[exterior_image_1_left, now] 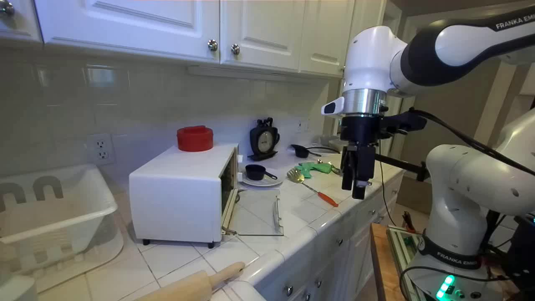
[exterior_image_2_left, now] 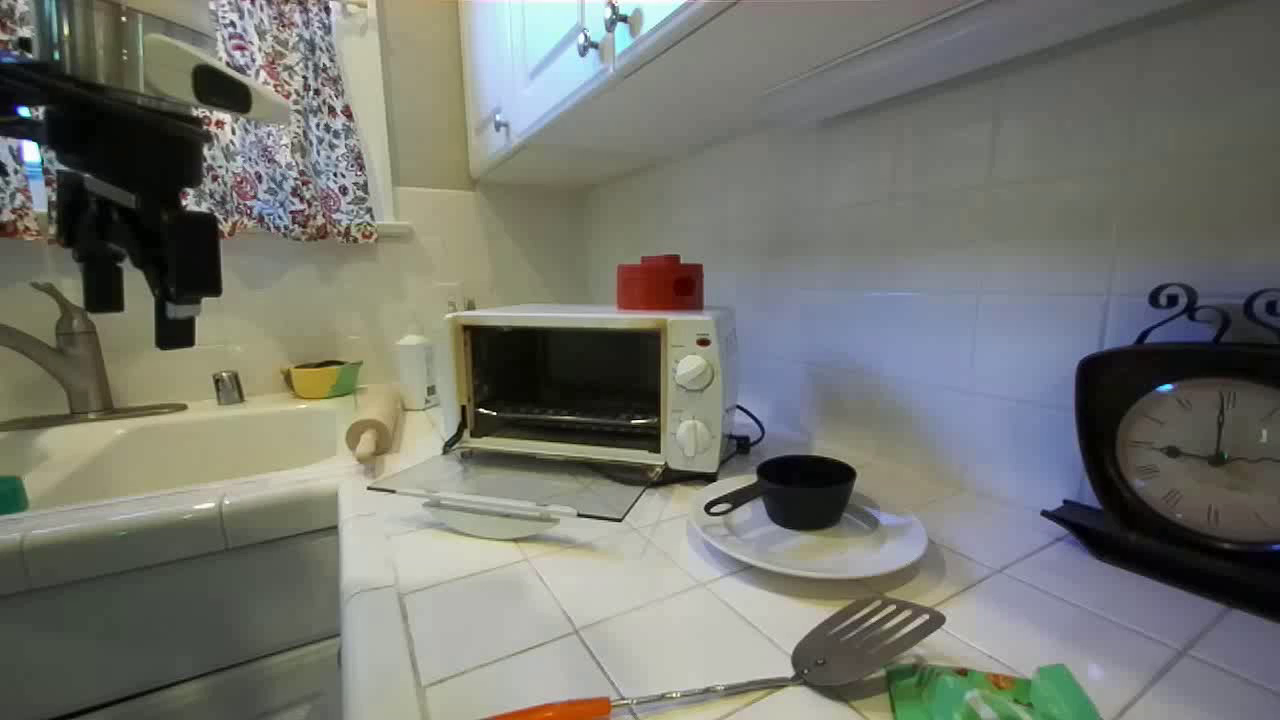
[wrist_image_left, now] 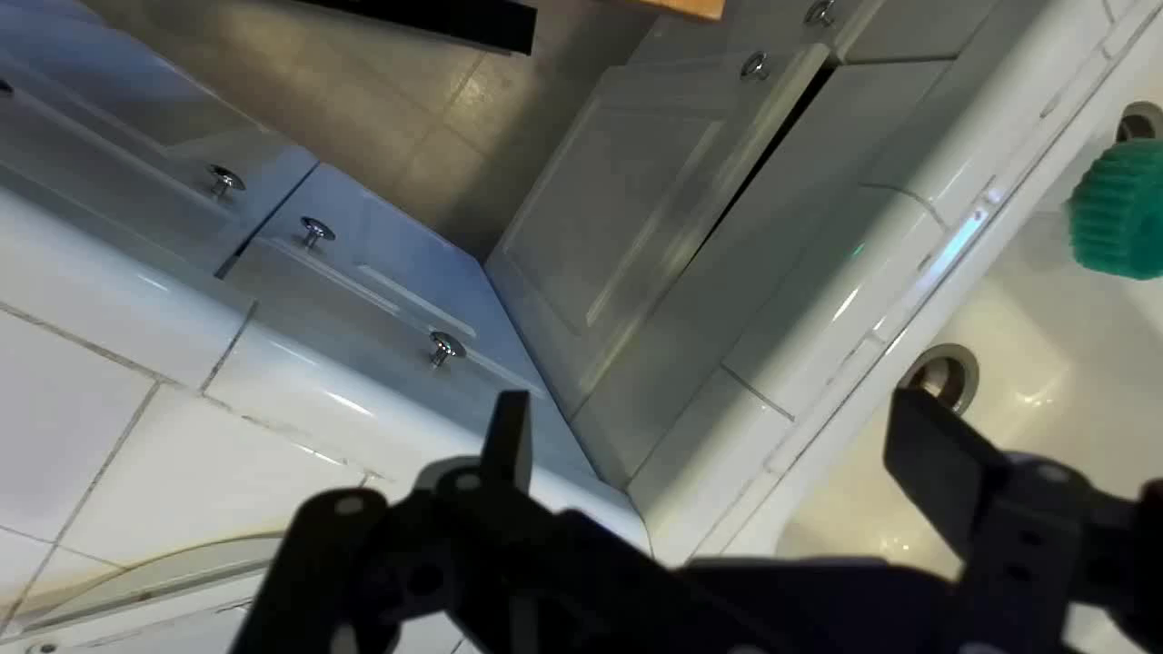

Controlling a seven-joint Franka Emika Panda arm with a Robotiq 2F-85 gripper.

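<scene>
My gripper is open, its two fingers wide apart and nothing between them. In exterior view 1 the gripper (exterior_image_1_left: 356,188) hangs high, pointing down, level with the counter's front edge. A white toaster oven (exterior_image_2_left: 564,378) stands on the counter, its glass door (exterior_image_2_left: 516,486) folded down. On top of it sits a red round container (exterior_image_2_left: 660,286). Right of the oven a black measuring cup (exterior_image_2_left: 809,492) rests on a white plate (exterior_image_2_left: 720,542). A slotted spatula (exterior_image_2_left: 858,648) with an orange handle lies in front, beside a green packet (exterior_image_2_left: 996,694).
A black clock (exterior_image_1_left: 264,140) stands against the back wall, with a small black pan (exterior_image_1_left: 301,151) to its right. At the left are a white dish rack (exterior_image_1_left: 55,220) and a rolling pin (exterior_image_1_left: 195,286). In the sink (wrist_image_left: 1047,349) lies a green object (wrist_image_left: 1123,207).
</scene>
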